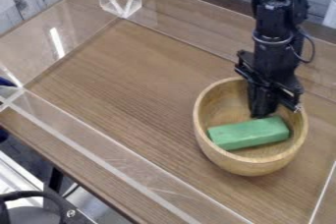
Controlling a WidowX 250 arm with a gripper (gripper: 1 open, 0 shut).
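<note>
A round light wooden bowl (227,154) sits on the right part of the wooden table, with a green block (246,134) lying in its bottom. The black arm comes down from the top right, and its gripper (269,106) reaches into the back of the bowl, just above the block's far side. The fingertips are dark and small in this view; nothing can be made out held between them, and whether they touch the block is unclear.
A clear, V-shaped plastic piece (120,2) stands at the back left of the table (105,90). The middle and left of the tabletop are otherwise clear. Dark cables and hardware lie beyond the table's edge at the lower left.
</note>
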